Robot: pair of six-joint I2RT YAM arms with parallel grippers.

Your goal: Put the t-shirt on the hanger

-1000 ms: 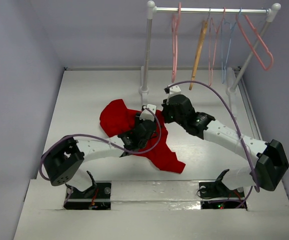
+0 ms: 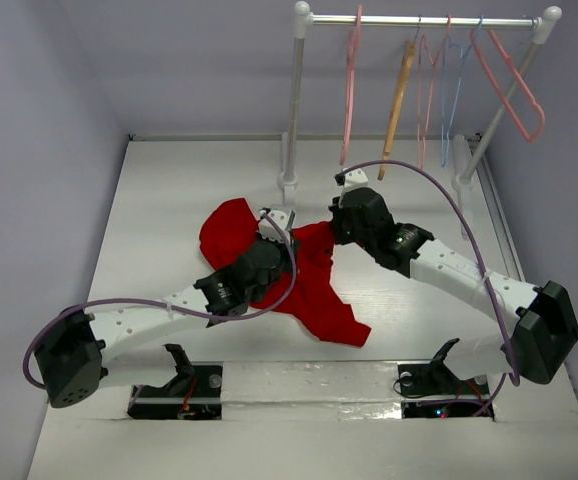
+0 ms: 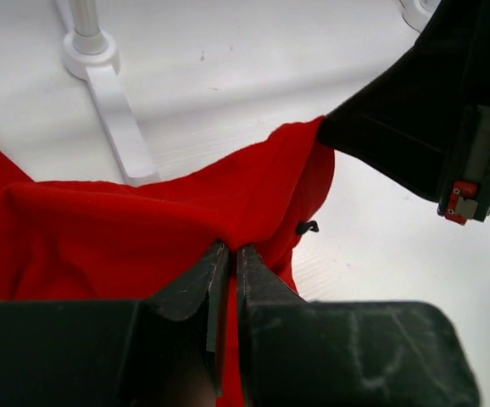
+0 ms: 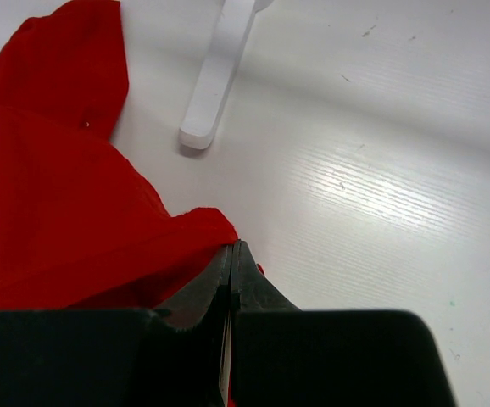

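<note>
A red T-shirt (image 2: 334, 310) lies bunched on the white floor below the rack, partly lifted at its upper right. My left gripper is shut on a fold of it near the middle. My right gripper is shut on the shirt's upper right edge, pulled up beside the left one. Several hangers hang from the rail above: pink hangers (image 2: 349, 90), blue ones and a wooden hanger (image 2: 397, 100).
The white rack rail (image 2: 429, 22) stands on posts with foot bars (image 4: 219, 76) behind the shirt. Bare floor (image 2: 149, 200) is free at the left and to the right of the shirt.
My left gripper has moved left and a little toward the front, with a fold of shirt. My right gripper has shifted slightly right, and the cloth between them is stretched out more.
</note>
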